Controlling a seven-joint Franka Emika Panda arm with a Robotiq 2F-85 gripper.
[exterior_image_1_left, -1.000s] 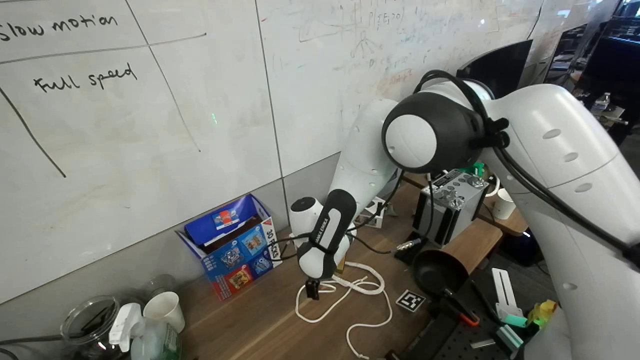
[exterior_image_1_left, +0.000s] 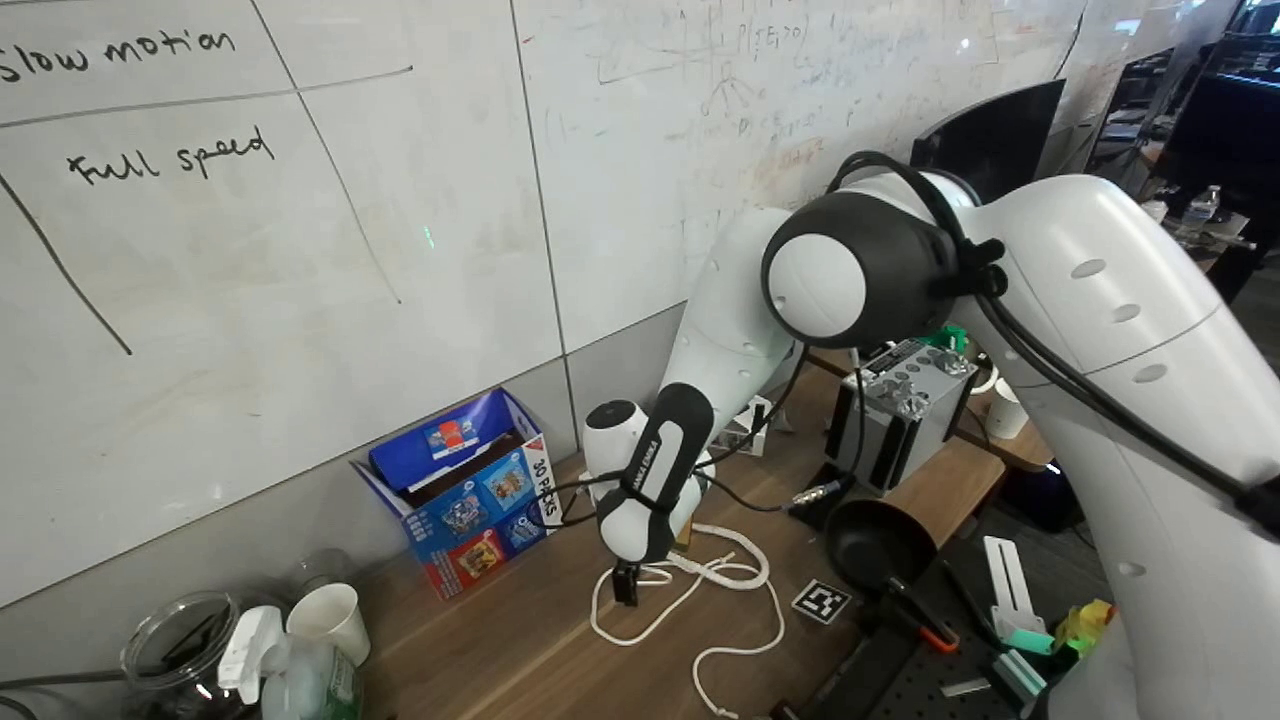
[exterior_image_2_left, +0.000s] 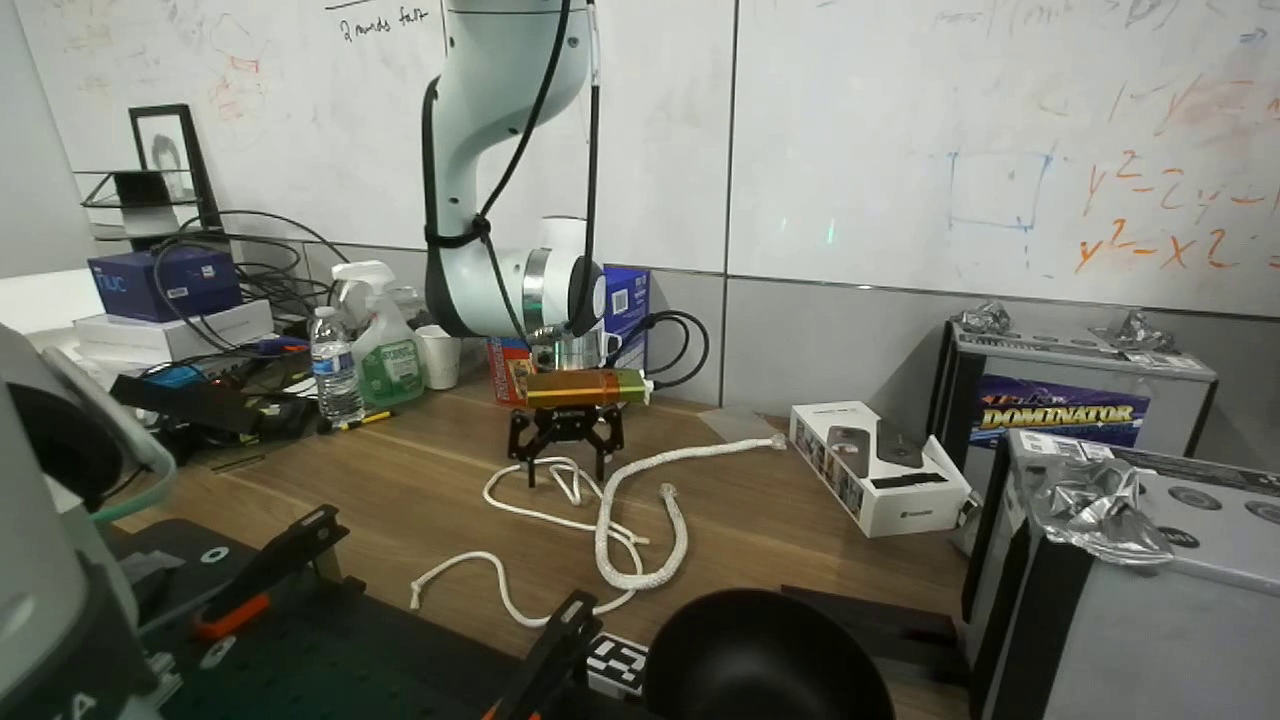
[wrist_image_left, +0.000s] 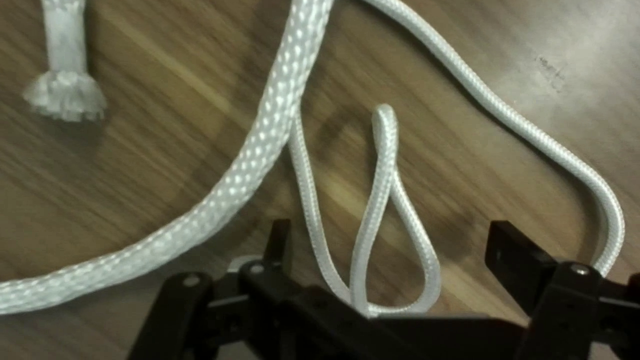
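My gripper stands open, fingers pointing down at the wooden table, with nothing held. Between its fingers, in the wrist view, a narrow upright loop of thin white cord (wrist_image_left: 424, 249) shows on or near the tabletop. A thick braided white rope (wrist_image_left: 240, 174) curves past on the left, crossing the thin cord near the top. From exterior view 2, the gripper (exterior_image_2_left: 566, 478) hangs over the left part of the tangle, while the thick rope (exterior_image_2_left: 609, 510) lies to its right. How high the fingertips are above the table is hard to tell.
Behind the gripper stands a blue snack box (exterior_image_1_left: 474, 498). A black pan (exterior_image_2_left: 768, 660) and a printed marker (exterior_image_2_left: 617, 664) lie nearer the front. A white box (exterior_image_2_left: 882, 468) is at the right. Spray bottle (exterior_image_2_left: 386, 348) and paper cup (exterior_image_2_left: 440, 358) stand left. Bare table lies between.
The arm has shifted very slightly, its wrist a little lower in exterior view 1. The rope and the objects around it look unmoved.
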